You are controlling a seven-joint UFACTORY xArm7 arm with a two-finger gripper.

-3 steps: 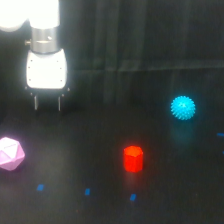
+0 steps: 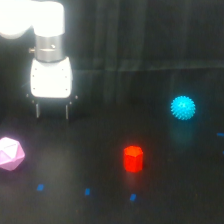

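My gripper (image 2: pixel 53 109) hangs at the upper left, pointing down, its two thin fingers spread apart with nothing between them. Below and left of it, a pale pink faceted ball (image 2: pixel 10 153) rests on the dark surface, cut off slightly by the view's left edge. A bright red block (image 2: pixel 133 159) with angled sides lies right of centre, lower down. Far to the right and higher in the view is a spiky cyan ball (image 2: pixel 182 108). The gripper is apart from all three.
Small blue marks (image 2: pixel 87 191) dot the dark table along the front, with another blue mark at the right edge. Dark curtain-like cloth (image 2: pixel 130 40) fills the background. Open room lies between the three objects.
My gripper has moved slightly right and a little lower, still open. The pink ball, red block and cyan ball have stayed where they were.
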